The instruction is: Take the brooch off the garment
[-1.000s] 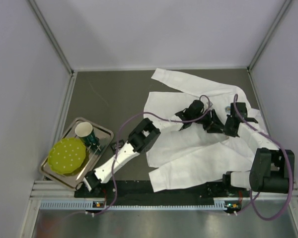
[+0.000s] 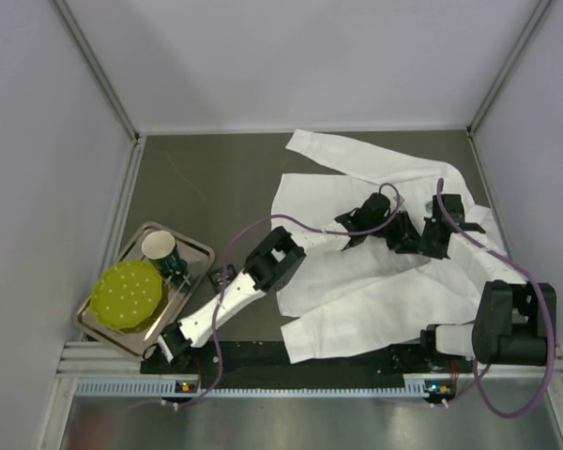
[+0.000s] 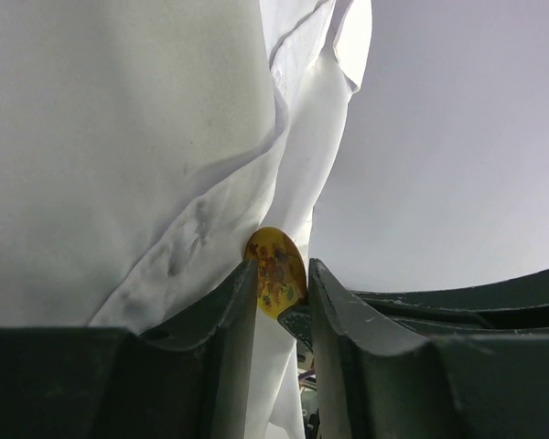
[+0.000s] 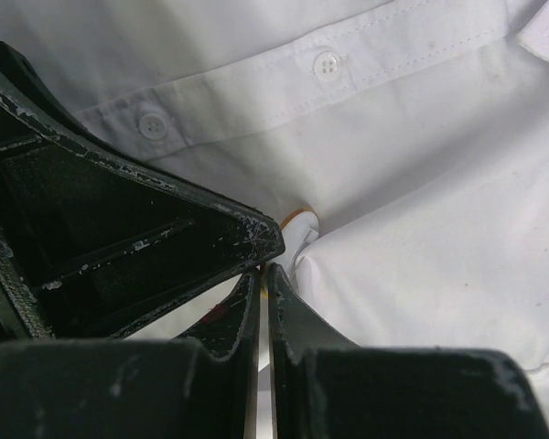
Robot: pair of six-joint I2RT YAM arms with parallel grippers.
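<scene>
A white garment (image 2: 328,272) is spread on the right half of the table. In the left wrist view, the oval gold-and-brown brooch (image 3: 275,271) appears between the parted fingertips of my left gripper, whose fingers are part open. My right gripper is shut, its tips meeting beside the brooch (image 4: 299,230), which shows there edge-on as a pale back with an orange rim. Whether anything thin is between those tips cannot be told. One dark finger of the left gripper covers much of the right wrist view. From above, both arms hide the brooch.
Shirt buttons (image 4: 327,66) line the placket near the brooch. At the left stands a metal tray (image 2: 199,253) with a cup (image 2: 161,249) and a green dotted dish (image 2: 126,294). Both grippers are very close together. Bare table lies at the upper left.
Over the last second my left gripper has shifted slightly to the right, and my right gripper slightly to the left. The left fingers look a little closer together. The garment lies the same.
</scene>
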